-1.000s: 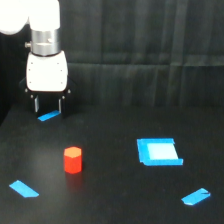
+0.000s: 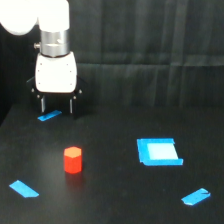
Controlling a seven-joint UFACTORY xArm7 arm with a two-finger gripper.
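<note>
A red block (image 2: pixel 73 160) with a faceted outline stands upright on the dark table, left of the middle in the camera view. My gripper (image 2: pixel 58 106) is behind it and to its left, pointing down from the white arm. Its two fingers are spread wide apart, and no object shows between them. A clear gap lies between the gripper and the block. To the right, blue tape borders a white square (image 2: pixel 161 151) on the table.
Strips of blue tape lie at the front left (image 2: pixel 24 189), the front right (image 2: pixel 196 197) and near the gripper (image 2: pixel 49 116). A dark curtain (image 2: pixel 150 50) hangs behind. Bare table separates the block from the white square.
My gripper has shifted a little to the right, with the arm above it. The red block and the taped square have stayed in place.
</note>
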